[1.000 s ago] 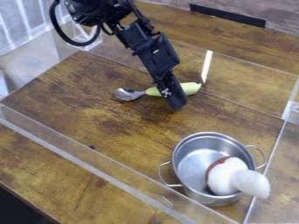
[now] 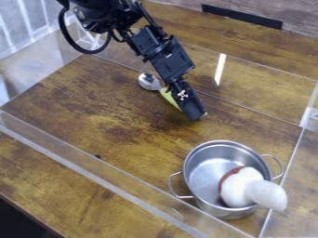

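My gripper (image 2: pixel 187 104) is low over the wooden table, tilted down to the right, at the middle of the camera view. A pale green object (image 2: pixel 168 97) lies beneath and partly behind it, mostly hidden. The round end of a metal spoon (image 2: pixel 148 81) shows just left of the arm. Whether the fingers hold either thing I cannot tell.
A steel pot (image 2: pixel 199 167) with white items, one reddish-edged, stands at the lower right. Clear plastic walls edge the work area. The left part of the wooden table (image 2: pixel 87 130) is clear.
The spoon and green object have swung from lying crosswise to slanting along the arm, the spoon's round end moving up and right. The gripper has shifted slightly.
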